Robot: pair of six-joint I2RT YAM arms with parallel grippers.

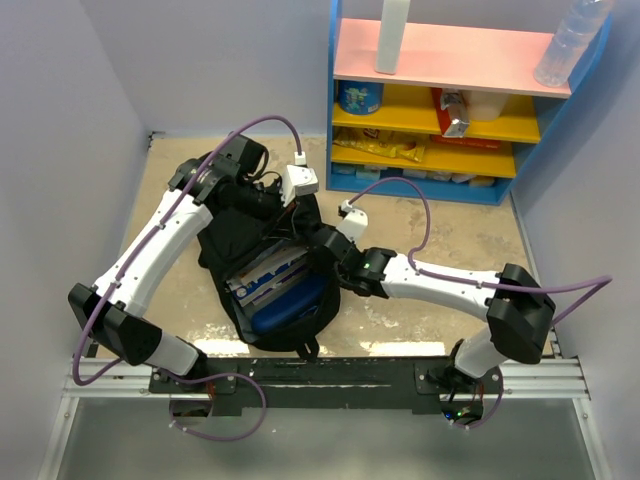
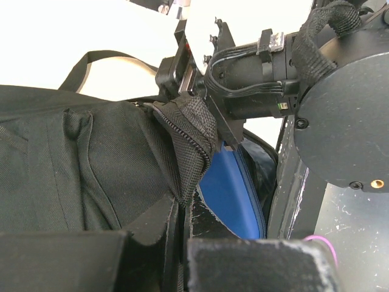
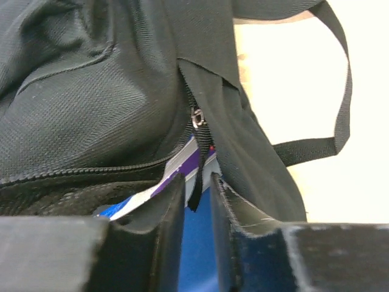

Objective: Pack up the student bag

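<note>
The black backpack [image 1: 225,265] lies open on the floor, with books and a blue case [image 1: 290,305] inside. My left gripper is shut on the bag's fabric at the zippered edge. My right gripper is part open over the opening, its fingers either side of a dangling zipper pull strap [image 3: 200,146] below the metal slider. In the left wrist view the right arm's gripper body sits just beyond the fabric.
A blue shelf unit with pink top [image 1: 460,50] and yellow shelves stands at the back right, holding bottles, snacks and containers. Bare floor [image 1: 470,240] lies right of the bag; walls bound both sides.
</note>
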